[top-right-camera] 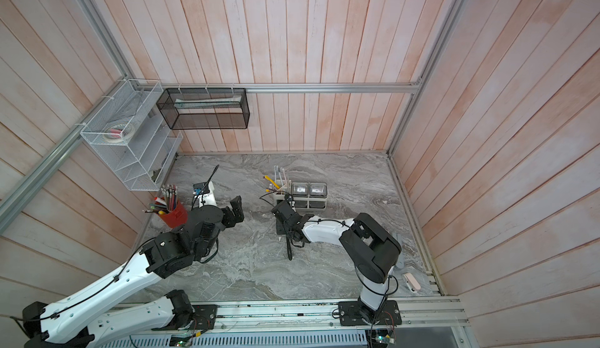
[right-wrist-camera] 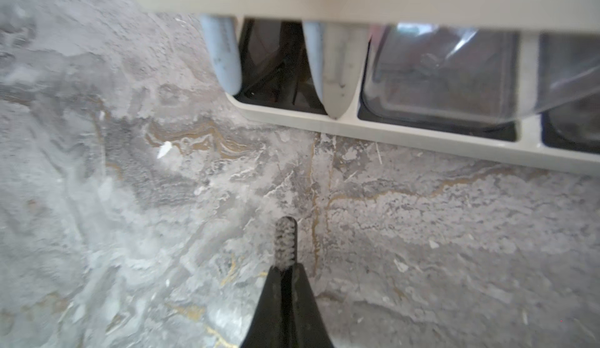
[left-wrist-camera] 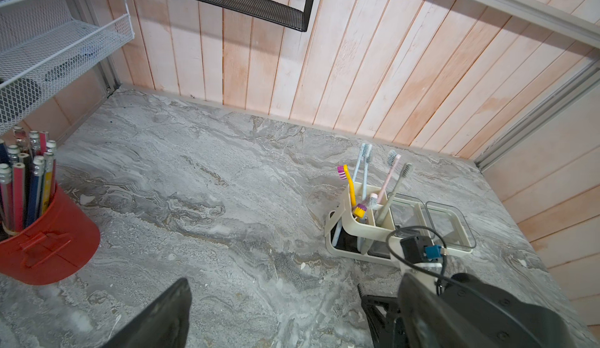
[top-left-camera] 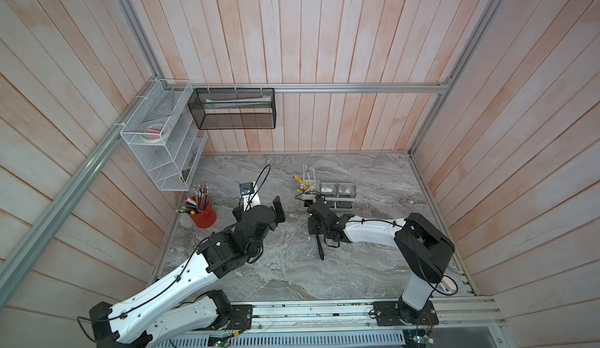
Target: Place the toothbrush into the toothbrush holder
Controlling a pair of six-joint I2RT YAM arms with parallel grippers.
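Observation:
A black toothbrush has its bristled head standing out beyond my right gripper, whose fingers are shut on its neck. Its dark handle shows below the right arm in the top left view. The cream toothbrush holder, with several toothbrushes upright in it, stands just beyond the right gripper. Its base rim and the hanging handles of stored brushes show in the right wrist view. My left gripper is open and empty, its fingers wide apart above the table at the left.
A red bucket full of pencils stands on the left of the marble table. White mesh shelves and a black wire basket hang on the walls. A clear-lidded box section adjoins the holder. The table's middle is bare.

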